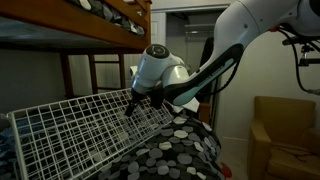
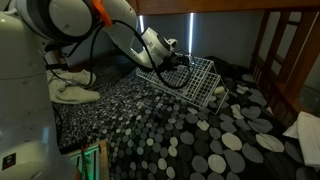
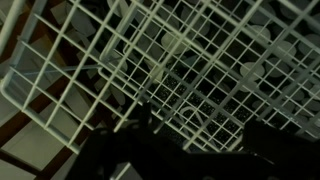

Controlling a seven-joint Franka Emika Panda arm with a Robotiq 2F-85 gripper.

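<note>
A white wire rack (image 1: 75, 135) stands tilted above the bed, its bars making an open grid. In the wrist view the same rack (image 3: 70, 75) fills most of the picture, right in front of the fingers. My gripper (image 1: 130, 106) is at the rack's upper long side, with its two dark fingers spread apart in the wrist view. It is open, and I cannot tell whether a finger touches or passes through the wires. In the second exterior view the rack (image 2: 203, 80) is partly hidden by the arm and its cable.
A dark bedspread with grey dots (image 2: 205, 145) lies below the rack. Wooden bunk-bed posts (image 1: 67, 75) and an upper bunk rise behind and above it. To the right is a brown armchair (image 1: 285, 140). The bedspread's middle is clear.
</note>
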